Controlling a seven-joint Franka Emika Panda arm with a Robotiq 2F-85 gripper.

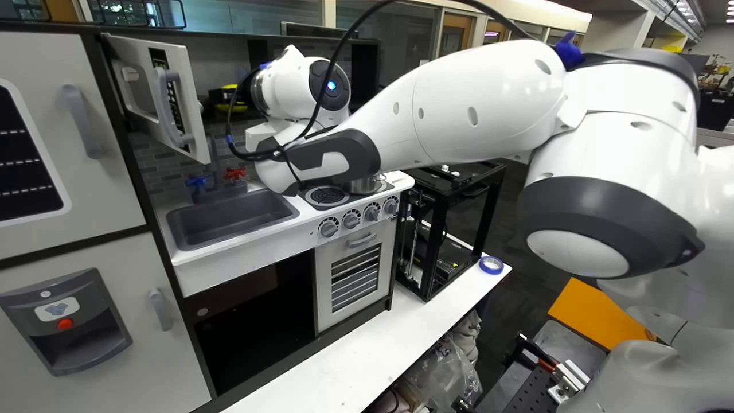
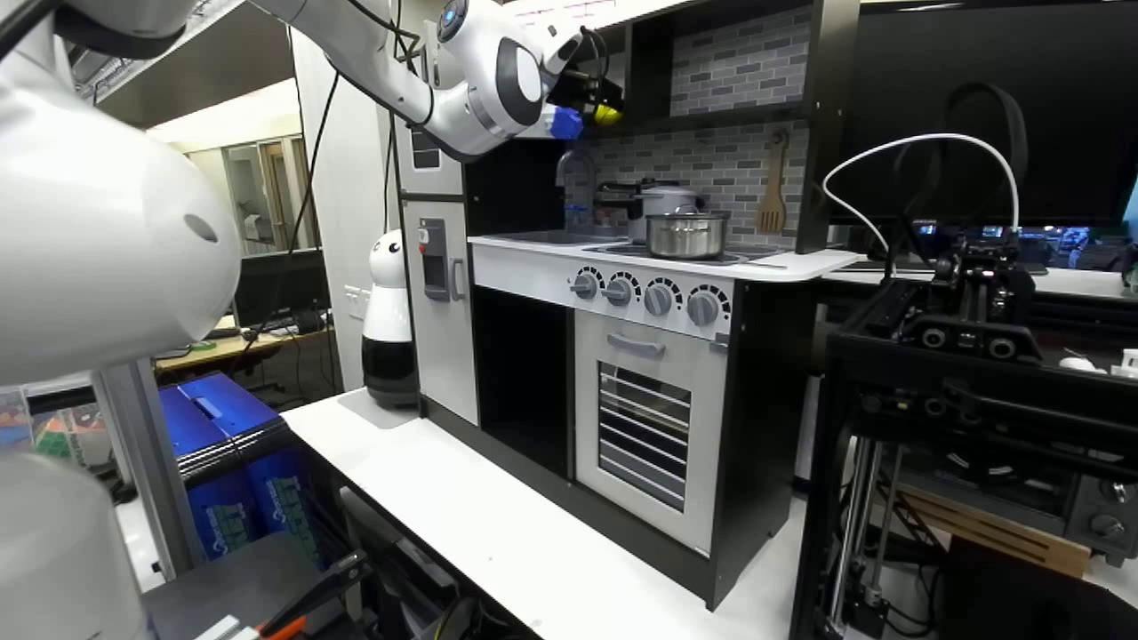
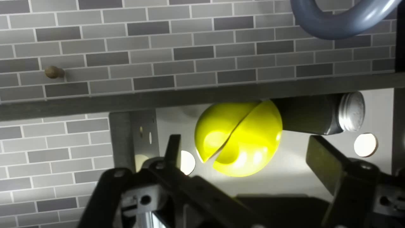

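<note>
In the wrist view my gripper stands open, its fingers (image 3: pixel 327 164) wide apart. A glossy yellow rounded object (image 3: pixel 245 138) with a dark slit across it lies beyond the fingertips, between them as seen from the wrist, on a dark shelf in front of a pale back panel. Beside the yellow object lies a dark bottle (image 3: pixel 309 114) with a silver cap (image 3: pixel 353 111). Exterior view 1 shows the yellow object (image 1: pixel 230 108) beyond the raised wrist. From the other side, only a bit of yellow (image 2: pixel 608 114) shows by the black gripper hardware.
A microwave-style door (image 1: pixel 161 93) stands open to the left of the arm. A dark shelf edge (image 3: pixel 212 95) runs alongside the yellow object, and the grey faucet (image 3: pixel 341 22) curves nearby. Below are the sink (image 1: pixel 234 217) and a metal pot (image 2: pixel 685 235) on the stove.
</note>
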